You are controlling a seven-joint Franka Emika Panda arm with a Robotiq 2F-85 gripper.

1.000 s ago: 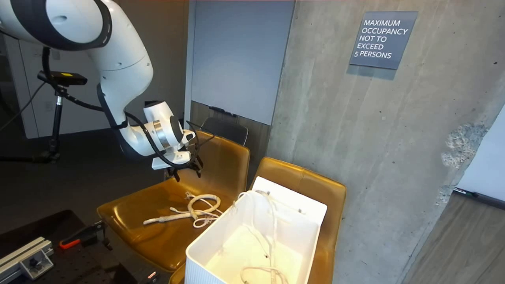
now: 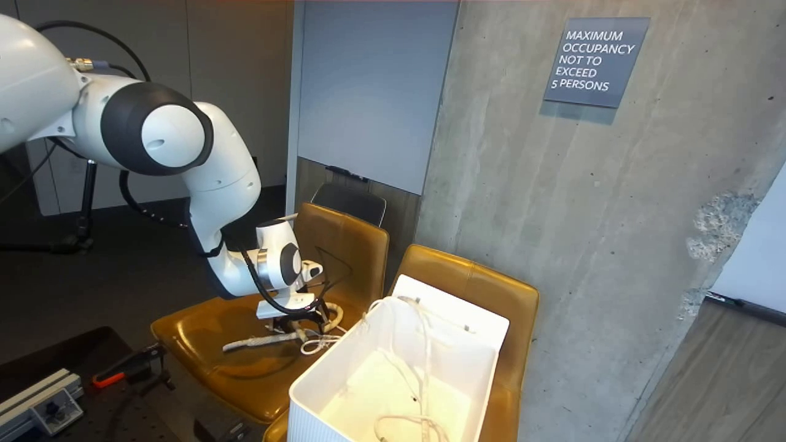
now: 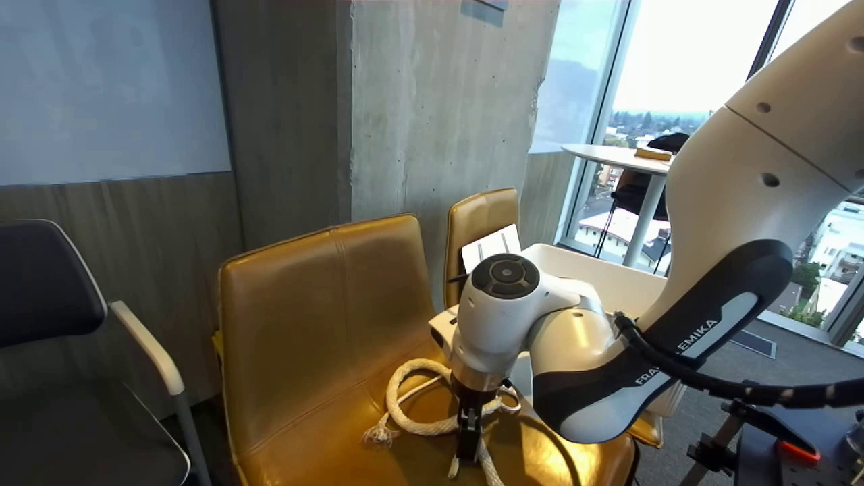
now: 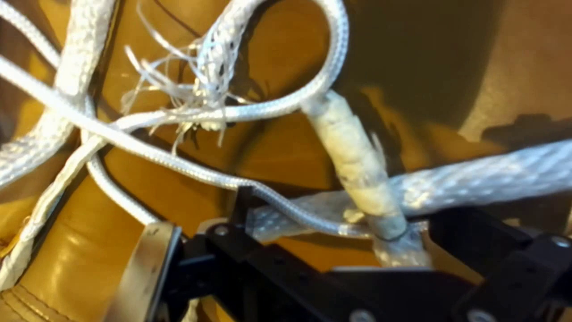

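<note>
A thick off-white rope (image 2: 258, 341) with thinner cords lies loosely looped on the brown chair seat (image 3: 340, 453). In exterior view 1 my gripper (image 2: 300, 325) is down at the rope, with part of the loop hidden behind it. The wrist view shows the gripper open, its fingers (image 4: 456, 228) set wide apart. Between them lie the thick rope (image 4: 482, 177), a taped cord end (image 4: 359, 155) and a thin white cord (image 4: 177, 163). A frayed rope end (image 4: 212, 75) rests farther up.
A white open bin (image 2: 331, 390) with pale cord inside stands on the neighbouring chair, close beside the rope. The chair's backrest (image 3: 324, 324) rises behind the gripper. Bare seat lies at the front left.
The arm has come down and slightly right, from above the chair seat to the rope. The rope appears to lie where it was.
</note>
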